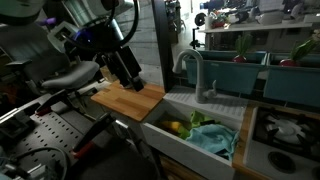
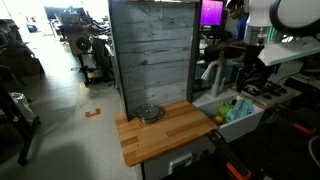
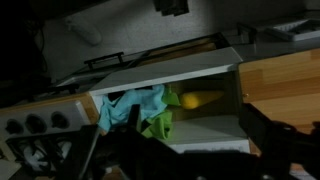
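A light-blue cloth (image 1: 212, 137) lies in the white sink (image 1: 222, 171), with a green cloth (image 3: 160, 124) beside it. Near the green cloth is a yellow item (image 3: 203, 99), also inside the basin. My gripper is open, its dark fingers spread at the lower part of the wrist view, and nothing shows between them. In exterior view 1 the arm hangs above the wooden counter, left of the sink. A metal pan (image 2: 148, 112) stands on that counter in exterior view 2; in exterior view 1 the arm hides it.
A faucet (image 1: 203, 78) rises behind the sink. The stove (image 1: 284, 130) is to its right, and teal planters (image 1: 222, 76) line the back. Wooden counter (image 1: 128, 100) with a metal pan on it lies left of the basin. A grey panel (image 2: 158, 60) stands behind the pan.
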